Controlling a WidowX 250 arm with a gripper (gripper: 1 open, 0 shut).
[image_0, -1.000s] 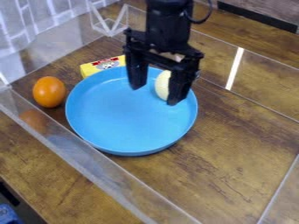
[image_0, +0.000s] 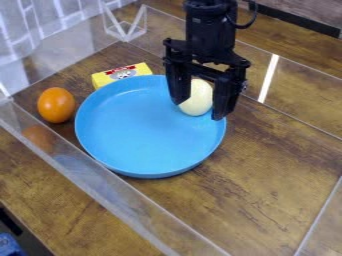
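My black gripper (image_0: 202, 90) hangs over the right part of a blue plate (image_0: 140, 135), its fingers open on either side of a pale yellow round object (image_0: 195, 103) at the plate's back right. The object is partly hidden by the gripper; whether the fingers touch it I cannot tell.
An orange ball-shaped object (image_0: 56, 105) lies left of the plate. A yellow box (image_0: 118, 75) sits behind the plate. A transparent wall runs along the left and lower left. The wooden table (image_0: 267, 170) is clear to the right.
The gripper has moved slightly right, and the pale round object now shows more fully between its fingers. The plate and other objects look unmoved.
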